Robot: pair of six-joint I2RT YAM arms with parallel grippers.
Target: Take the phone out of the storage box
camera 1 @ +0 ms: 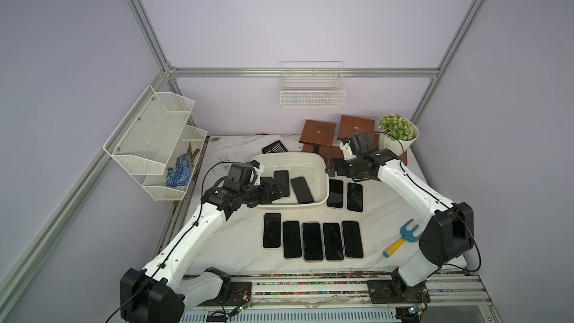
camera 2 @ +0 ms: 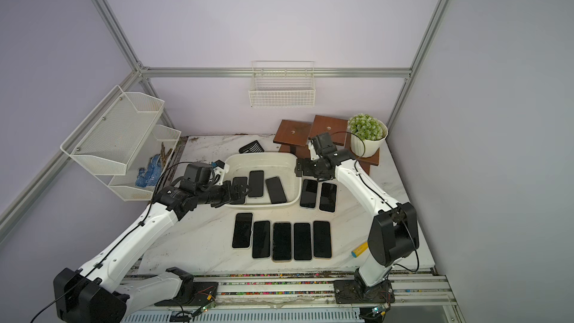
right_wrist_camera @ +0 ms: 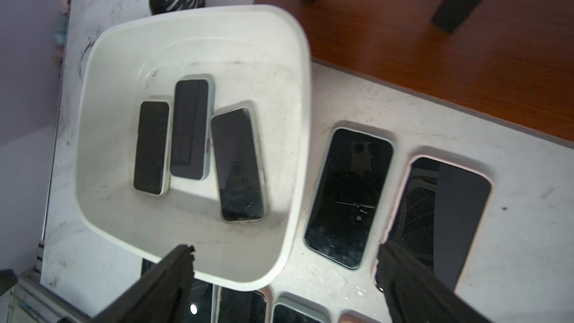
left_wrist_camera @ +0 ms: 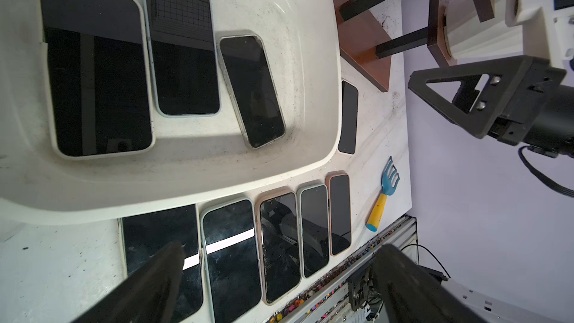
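Observation:
The white storage box (camera 1: 308, 165) holds three dark phones lying flat, clear in the right wrist view: a left phone (right_wrist_camera: 152, 146), a middle phone (right_wrist_camera: 190, 128) and a tilted right phone (right_wrist_camera: 237, 164). My left gripper is open over the box's left front part, nothing between its fingers; in the top left view it partly covers the left phone. My right gripper stands above the box's right rim, its fingers (right_wrist_camera: 170, 281) apart and empty. Two phones lie right of the box, a near one (right_wrist_camera: 349, 197) and a farther one (right_wrist_camera: 436, 218).
Several phones form a row in front of the box, among them a middle phone (camera 1: 312, 241). Brown wooden stands (camera 1: 318, 132) and a potted plant (camera 1: 395, 128) are behind my right arm. A blue-and-yellow fork (camera 1: 401, 239) lies at front right. Table between the row and the fork is bare.

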